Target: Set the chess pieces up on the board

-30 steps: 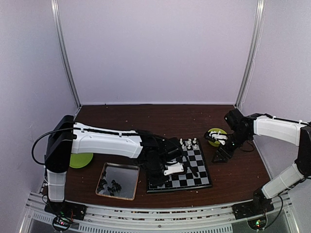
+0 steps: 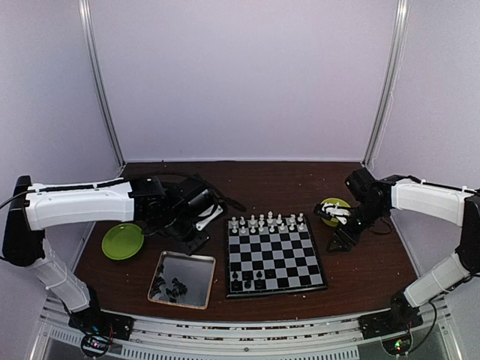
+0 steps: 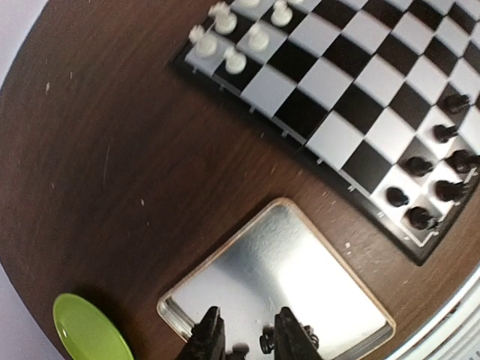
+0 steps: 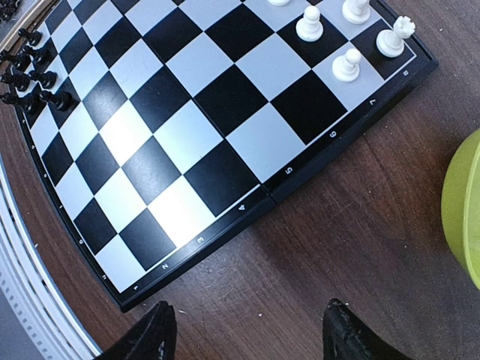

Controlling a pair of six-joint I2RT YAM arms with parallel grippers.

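The chessboard (image 2: 289,259) lies in the middle of the table. White pieces (image 2: 255,222) stand in rows along its far side, and several black pieces (image 3: 420,166) stand at its near left corner. More black pieces (image 2: 177,290) lie loose in the metal tray (image 3: 281,201) left of the board. Above the tray's far edge hangs my left gripper, its fingers apart with nothing held; loose black pieces show beyond the fingertips. Right of the board, my right gripper is open over bare table, with nothing between its fingers.
A green plate (image 2: 122,241) sits at the left, and a yellow-green bowl (image 4: 461,206) stands behind my right gripper. The table behind the board is clear. Standing pieces crowd the board's far rows; its middle squares are empty.
My left arm has swung left from over the board to the tray, uncovering the board's left part and its standing pieces. The right arm has stayed put.
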